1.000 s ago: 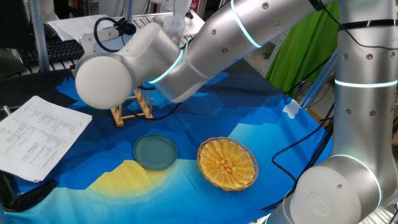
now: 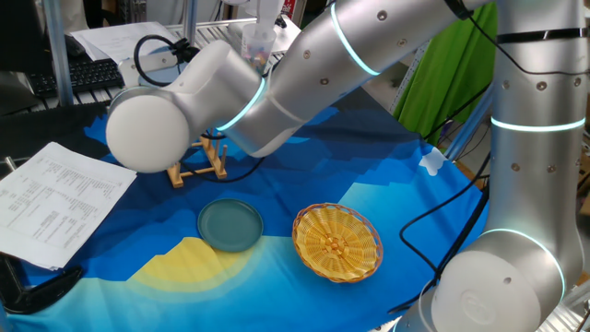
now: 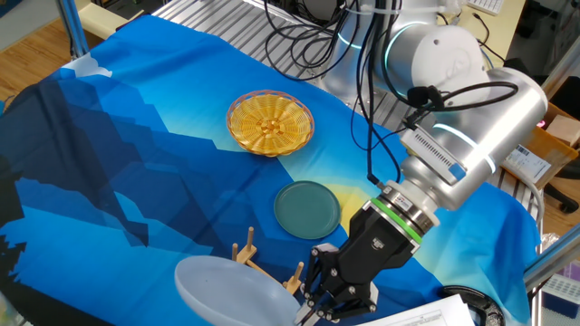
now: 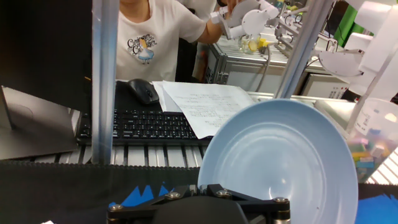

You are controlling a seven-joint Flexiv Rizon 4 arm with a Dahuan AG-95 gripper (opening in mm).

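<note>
A light blue plate [image 3: 231, 292] hangs tilted in the air beyond the wooden rack [image 3: 263, 267]. My gripper [image 3: 311, 314] appears shut on its rim, at the lower edge of exterior view 2. Seen from the wrist, the plate [image 4: 280, 162] stands face-on to the right of the gripper, which covers part of its lower left edge. In exterior view 1 the arm hides both gripper and plate, while the rack [image 2: 198, 166] shows below the wrist. On the cloth lie a dark green plate [image 2: 230, 225] and a round yellow wicker basket [image 2: 337, 243], both empty.
Printed sheets [image 2: 60, 203] and a black clamp-like object [image 2: 37, 288] occupy the table's left side in exterior view 1. A keyboard [image 4: 149, 126] and a person [image 4: 158, 43] are past the table edge. Blue cloth right of the basket is clear.
The arm has shifted slightly left and down in exterior view 1. The green plate, basket and rack stay where they were.
</note>
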